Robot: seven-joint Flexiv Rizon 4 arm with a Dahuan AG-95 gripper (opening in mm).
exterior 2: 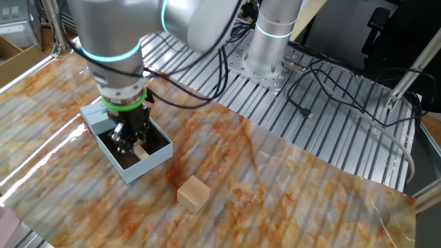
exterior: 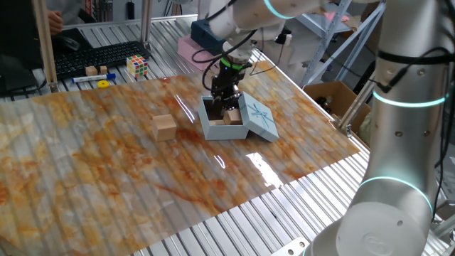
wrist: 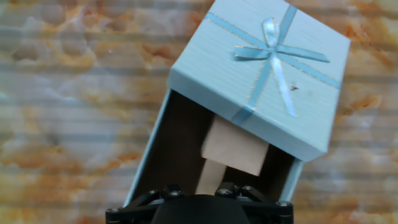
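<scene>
A light-blue gift box (exterior: 226, 132) stands on the marbled sheet, its top partly uncovered. Its lid (wrist: 286, 62), tied with a ribbon bow, leans tilted across one side of the box. Inside lie a wooden block (wrist: 235, 146) and a paler wooden piece (wrist: 211, 177), the block partly under the lid in the wrist view. My black gripper (exterior 2: 129, 146) points down over the open part of the box; its fingertips are dark against the interior, so how its fingers stand is unclear. Outside, a wooden cube (exterior: 164, 128) rests on the sheet, apart from the box.
A Rubik's cube (exterior: 137, 67), a blue marker (exterior: 94, 78), a yellow ring (exterior: 104, 84) and a keyboard (exterior: 99, 62) lie along the far side. Dark-blue (exterior: 207, 33) and pink (exterior: 193, 54) boxes are stacked behind the gripper. Much of the marbled sheet (exterior: 92, 178) is clear.
</scene>
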